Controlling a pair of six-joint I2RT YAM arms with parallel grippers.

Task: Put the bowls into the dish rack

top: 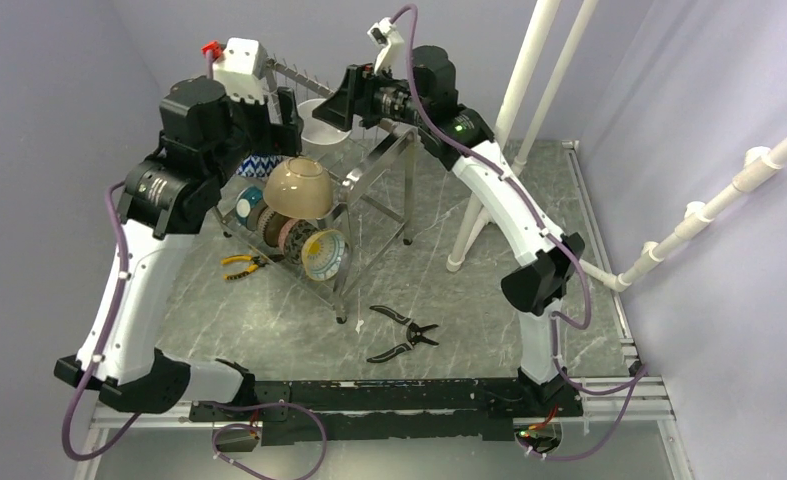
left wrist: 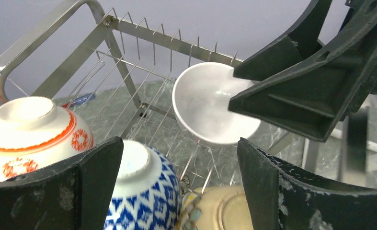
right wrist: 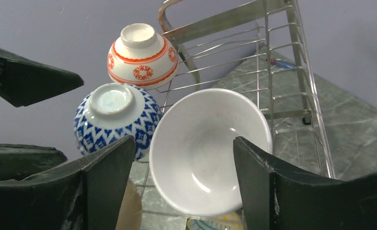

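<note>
A white bowl (right wrist: pixel 210 148) sits tilted on the rack's upper tier, beside a blue-and-white bowl (left wrist: pixel 148 201) and an orange-patterned bowl (right wrist: pixel 143 64), both upside down. A tan bowl (top: pixel 299 185) is nearer the front; several patterned bowls, among them a yellow one (top: pixel 323 255), stand below. My left gripper is open above the bowls, its fingers empty. My right gripper is at the white bowl, fingertips apart either side of its near part; whether they touch it is unclear.
The metal dish rack (top: pixel 379 160) stands amid white pipes (top: pixel 509 90) and walls. Pliers (top: pixel 404 335) and yellow-handled pliers (top: pixel 239 268) lie on the floor, which is clear at front right.
</note>
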